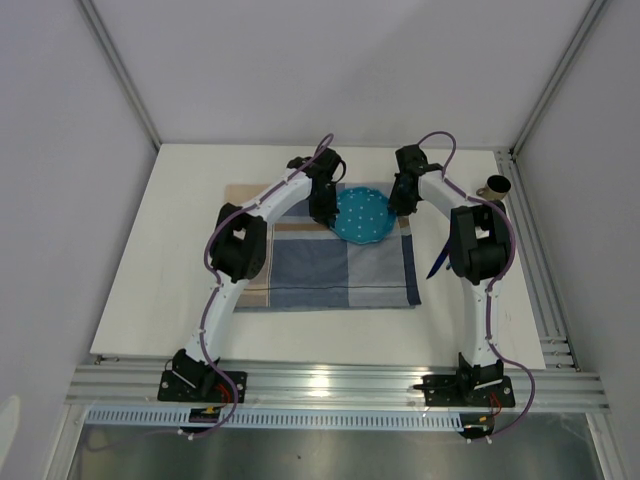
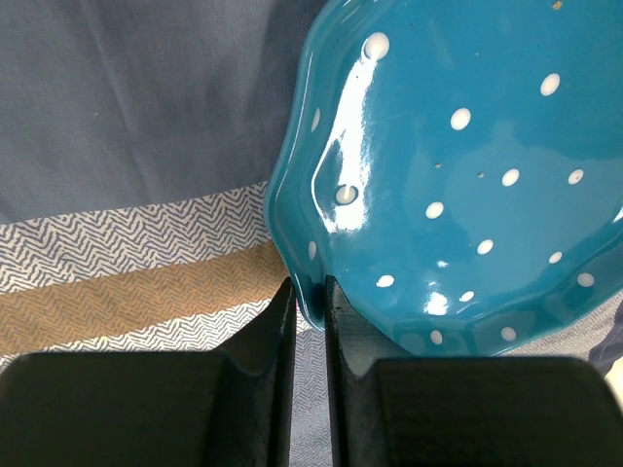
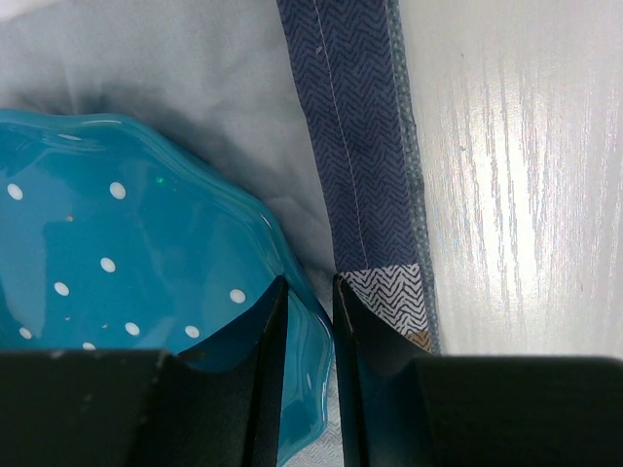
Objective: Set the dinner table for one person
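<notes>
A teal, white-dotted plate [image 1: 364,214] lies on the striped placemat [image 1: 310,280], toward its back right. My left gripper is at the plate's left rim, its fingertips close together on the raised edge. My right gripper is at the opposite rim near the placemat's right border, one finger over the rim and the other just outside it. Whether either is firmly closed on the rim is unclear. A dark blue utensil [image 1: 436,260] lies right of the placemat, partly hidden by the right arm.
A mug [image 1: 494,188] stands at the back right, beside the right arm. White table [image 1: 160,240] is clear to the left of the placemat and along the front edge. Rails and walls border the table.
</notes>
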